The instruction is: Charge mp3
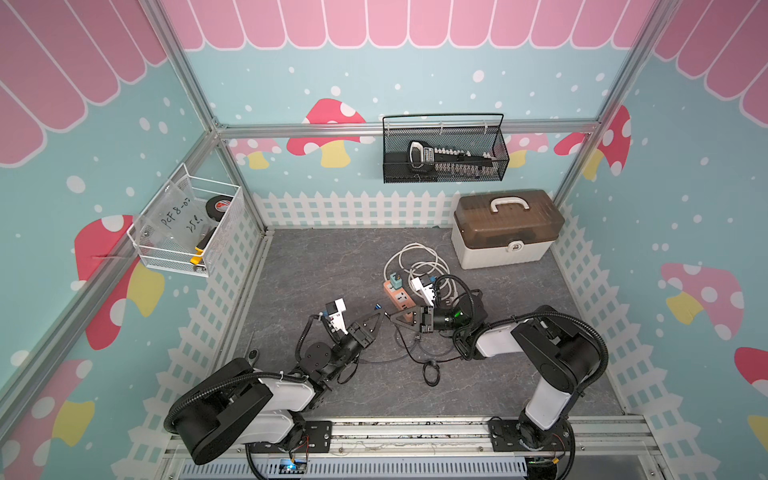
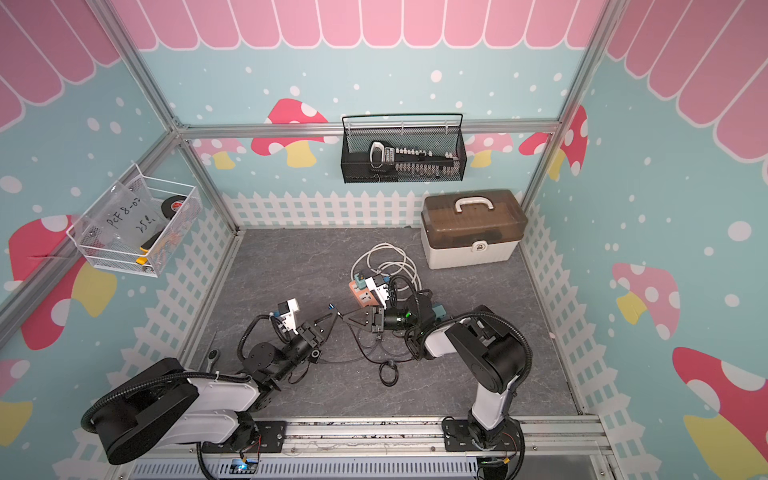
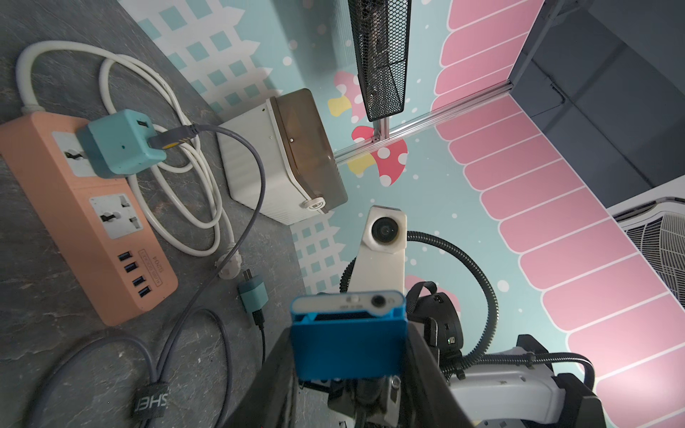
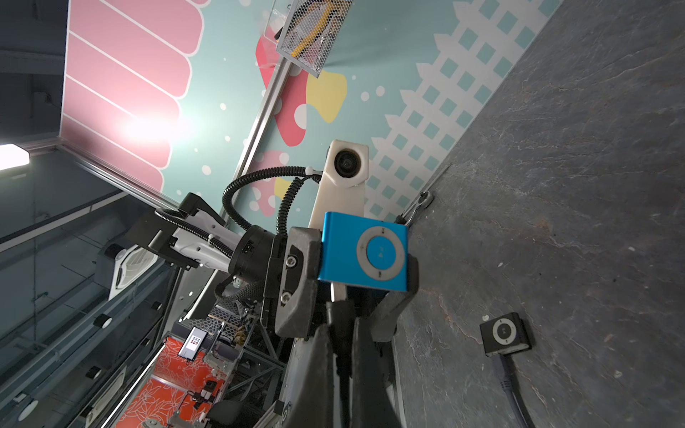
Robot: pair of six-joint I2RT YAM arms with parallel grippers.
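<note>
A blue mp3 player (image 4: 342,246) sits between the fingers of my left gripper (image 1: 378,318), which is shut on it; one finger (image 4: 299,285) shows along its side. Right below the player, my right gripper (image 1: 389,315) is shut on a black cable plug (image 4: 341,314). The plug's silver tip (image 4: 338,291) points up at the player's lower edge and meets it in this view; whether it is inside cannot be told. In the left wrist view the player (image 3: 349,349) hides the plug. A teal adapter (image 3: 117,142) stands in the orange power strip (image 3: 107,228).
A second small teal plug (image 3: 253,292) with a black cable lies on the table. A black player (image 4: 505,333) lies there too, its cable attached. Grey cables cross the table between the arms. The toolbox (image 1: 508,228) stands at the back right; the left table side is clear.
</note>
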